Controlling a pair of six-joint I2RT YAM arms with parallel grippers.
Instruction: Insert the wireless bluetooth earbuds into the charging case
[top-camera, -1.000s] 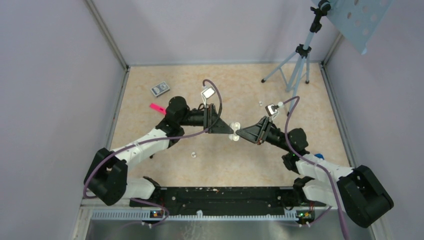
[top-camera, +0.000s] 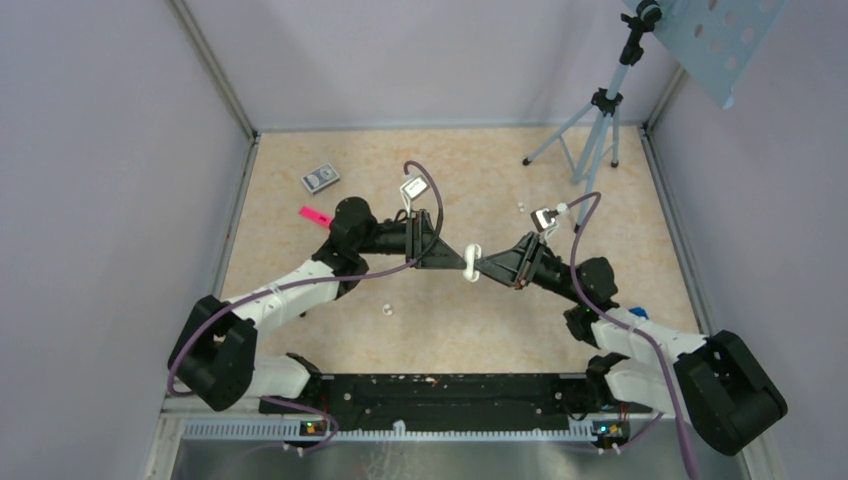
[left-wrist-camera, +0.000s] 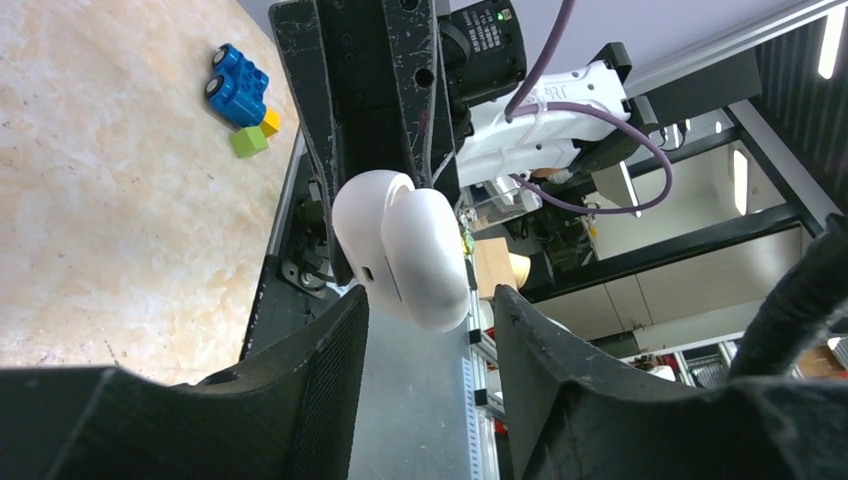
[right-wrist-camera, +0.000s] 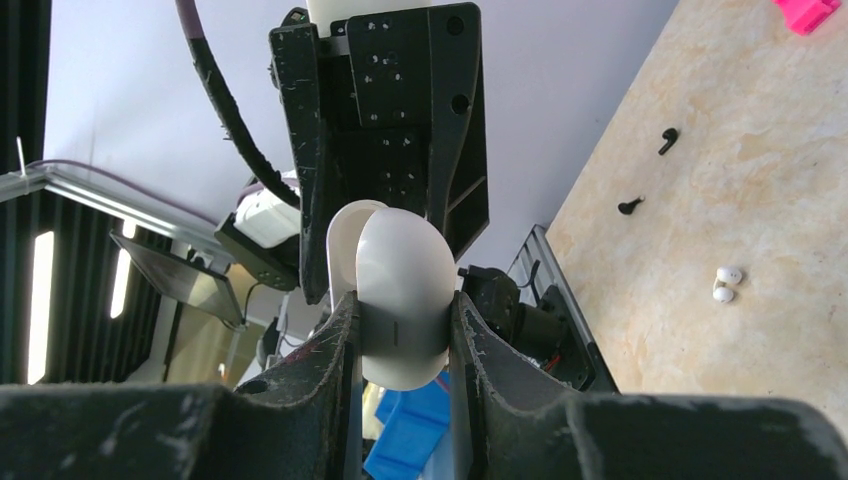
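The white charging case (top-camera: 471, 262) is held in the air between the two arms, near the middle of the top view. Its two rounded halves lie close together in the left wrist view, so its inside is hidden and I cannot tell whether earbuds sit in it. My right gripper has its fingers against both sides of the case. Spread apart, my left gripper has its fingertips near the case's other end, with a visible gap on one side. A pair of small white pieces, perhaps earbuds (right-wrist-camera: 727, 283), lies on the table.
Two black earbuds (right-wrist-camera: 668, 140) lie loose on the table. A pink item (top-camera: 315, 215) and a grey box (top-camera: 320, 178) are at the back left. The tripod (top-camera: 605, 105) stands back right. A blue toy (left-wrist-camera: 237, 85) lies right; the centre is mostly bare.
The white case looked opened out with its round slots showing earlier; now its halves are folded together. Both arms have hardly moved.
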